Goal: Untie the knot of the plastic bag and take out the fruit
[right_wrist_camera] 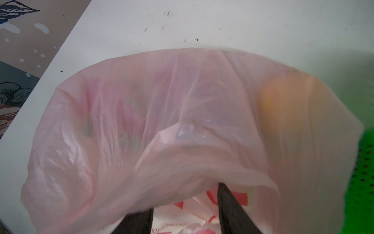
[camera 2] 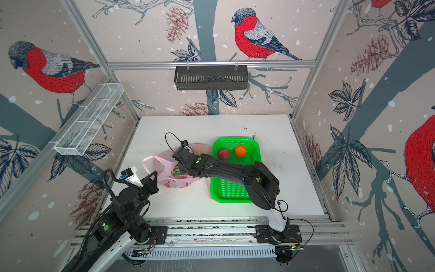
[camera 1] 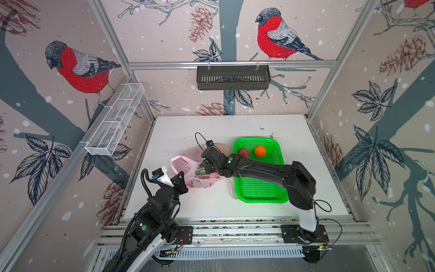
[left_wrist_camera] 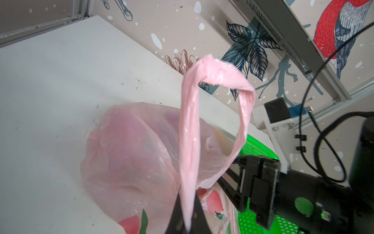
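Observation:
The pink plastic bag [camera 1: 194, 162] lies on the table with its mouth facing the front, held up at its left by a handle loop [left_wrist_camera: 189, 128]. My left gripper is shut on that handle. At the bag's mouth, my right gripper stands open, its fingers [right_wrist_camera: 229, 208] partly under the upper film and no fruit between them. Through the film show a blurred orange fruit [right_wrist_camera: 286, 103] on the right and vague pinkish shapes [right_wrist_camera: 124, 109] on the left. In the green basket [camera 2: 231, 193] lie a red fruit [camera 2: 223, 154] and an orange [camera 2: 240, 151].
The basket stands close against the bag's right side, and my right arm [camera 1: 267, 171] reaches across it. Free table [camera 1: 167, 131] lies behind the bag. A dark rack [camera 1: 233, 78] and a white wire shelf [camera 1: 115, 120] are mounted on the walls.

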